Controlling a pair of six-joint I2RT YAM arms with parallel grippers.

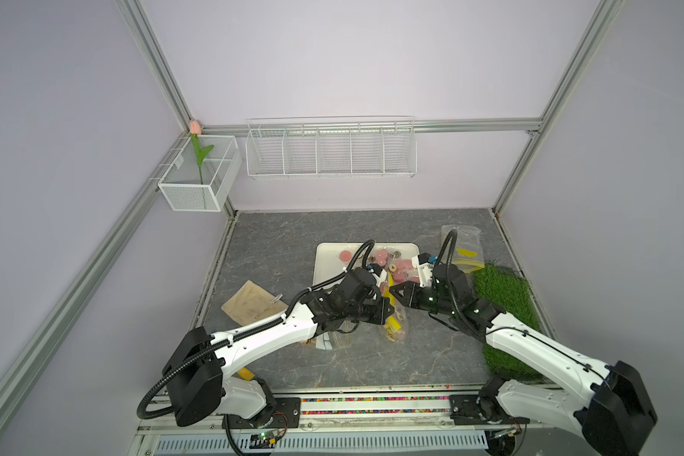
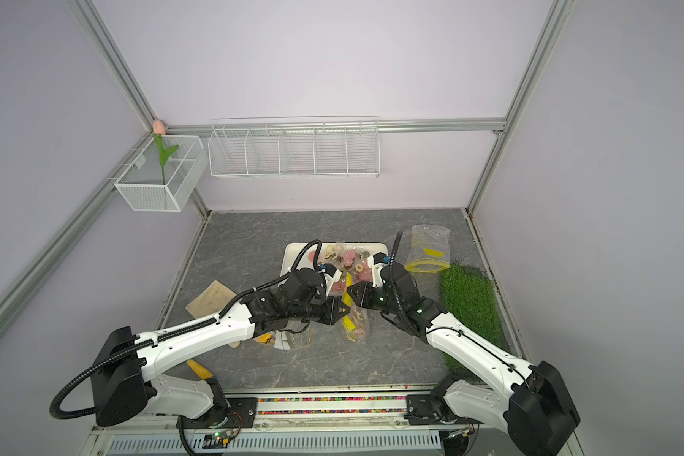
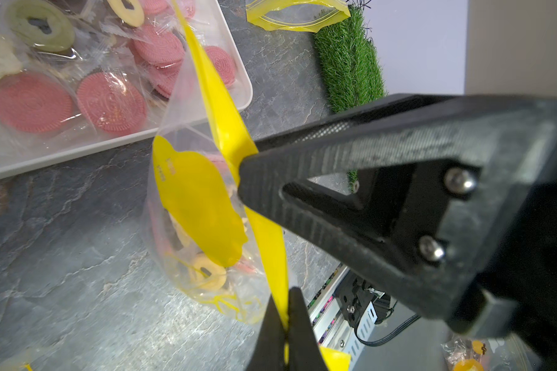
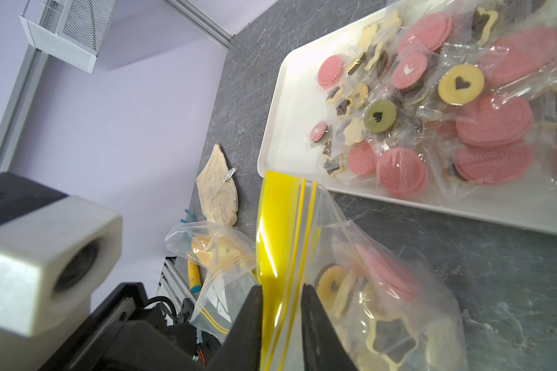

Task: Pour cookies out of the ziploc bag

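Observation:
A clear ziploc bag (image 3: 185, 247) with a yellow top strip hangs upright, several wrapped cookies inside. The left gripper is shut on one end of the yellow strip, seen low in the left wrist view. My right gripper stands part open, its fingers (image 4: 328, 327) on either side of the strip's other end. From the left wrist view, one finger of it covers part of the strip. Whether the mouth is sealed I cannot tell. Behind the bag lies a white tray (image 4: 291, 117) with several wrapped cookies.
An empty-looking ziploc bag (image 2: 431, 243) lies at the back right, beside a green grass mat (image 2: 471, 304). Another clear bag (image 4: 222, 253) and a wooden board (image 4: 216, 188) are on the left. Bare table shows in front of the tray.

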